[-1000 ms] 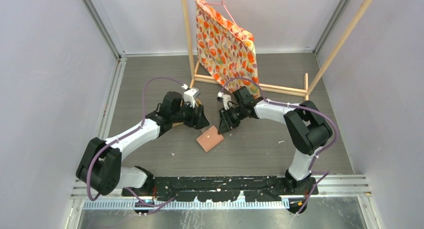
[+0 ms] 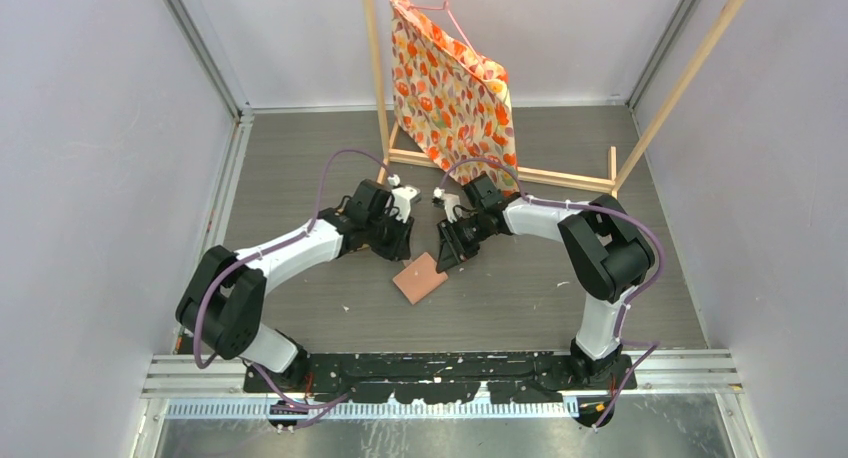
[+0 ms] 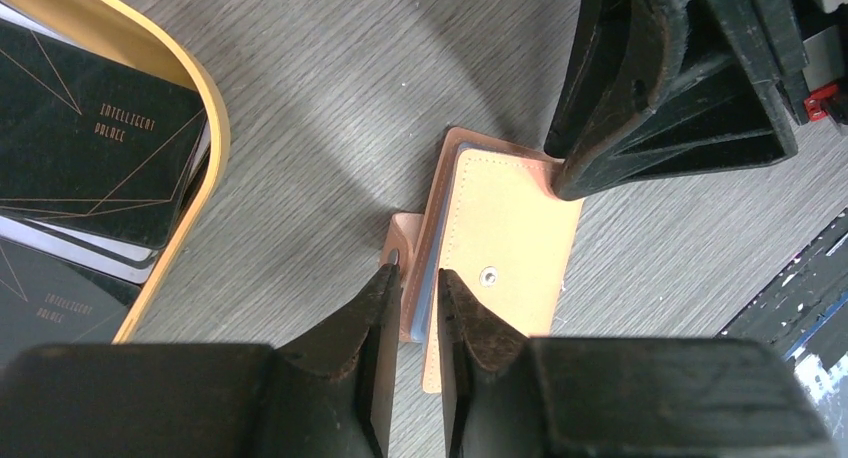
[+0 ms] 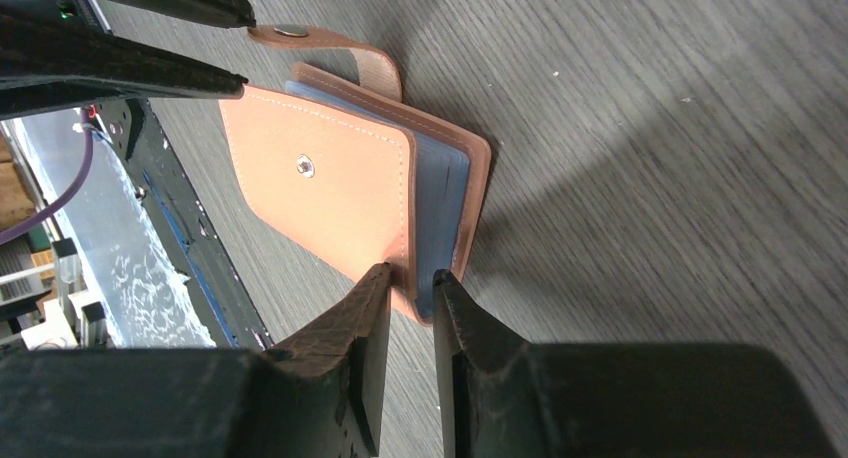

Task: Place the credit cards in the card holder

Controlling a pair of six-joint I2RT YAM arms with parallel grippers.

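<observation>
A tan leather card holder (image 2: 420, 278) lies on the floor between both grippers, with a blue-grey inner sleeve (image 4: 438, 208) along its open edge and a strap (image 4: 375, 68) with a snap. My left gripper is at the strap end, fingertips slightly apart; whether the strap is between them is unclear. My right gripper is at the holder's other corner, fingertips a little apart around the front flap's edge. Dark cards (image 3: 95, 138) lie in a yellow-rimmed container in the left wrist view, partly hidden under the left arm in the top view.
A wooden frame (image 2: 560, 178) with an orange patterned cloth (image 2: 450, 98) stands behind the arms. A black rail (image 2: 437, 368) runs along the front edge. Bare floor lies at either side of the arms.
My left arm has moved right and slightly toward the card holder since a second ago. The right arm has shifted slightly; the holder stays about where it was.
</observation>
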